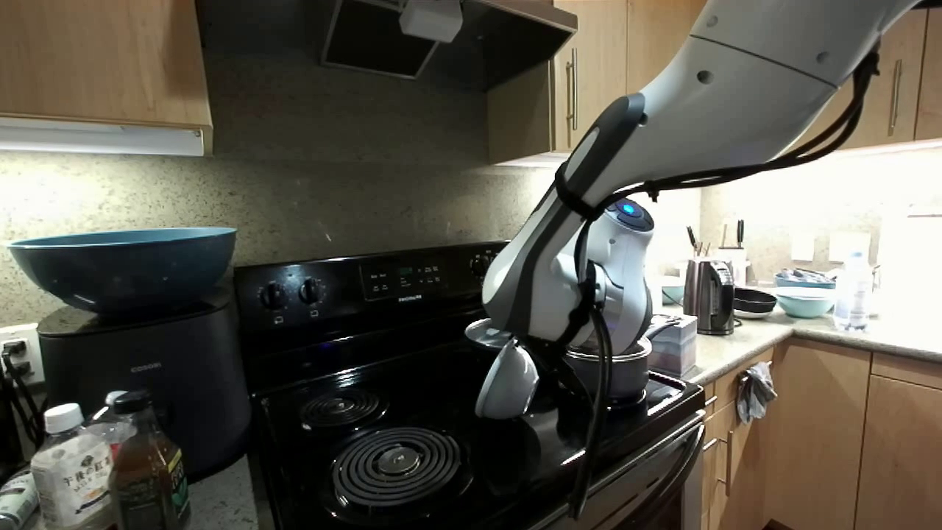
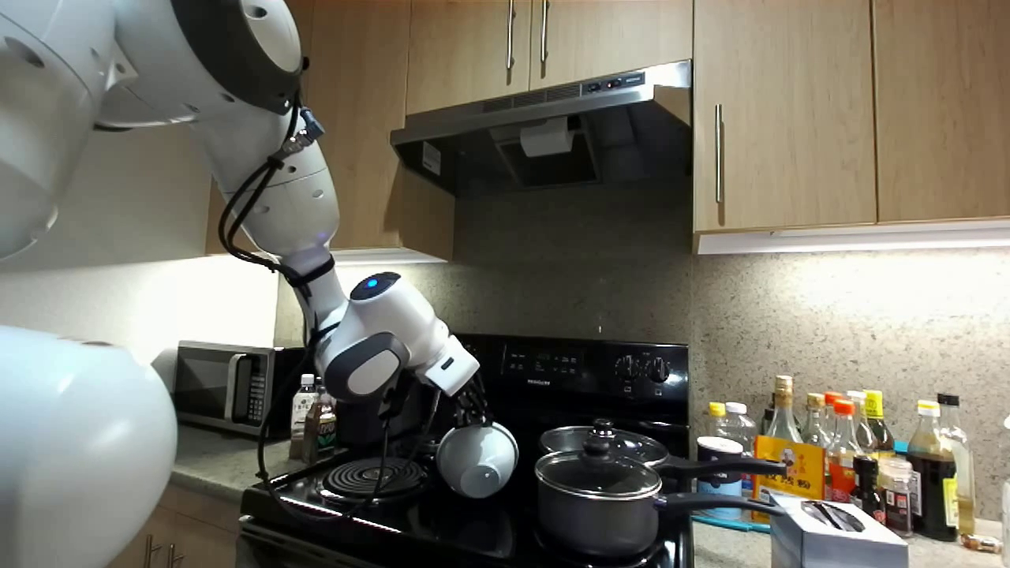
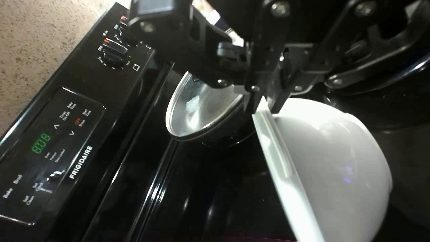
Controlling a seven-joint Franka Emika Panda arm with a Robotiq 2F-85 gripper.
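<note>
A white bowl hangs steeply tilted over the stovetop, with its rim running down from my fingertips in the wrist view. My gripper is part open over that rim, one finger on each side of the bowl wall. The same bowl turns its base toward exterior view 2, left of the pots. From exterior view 1 the bowl shows in front of the arm, and the fingers are mostly hidden there. The inside of the bowl is barely visible, so I cannot tell what it holds.
A lidded pot stands on the front burner, with another glass-lidded pan behind it; their handles point right. The left front coil burner is bare. Bottles stand beside the stove.
</note>
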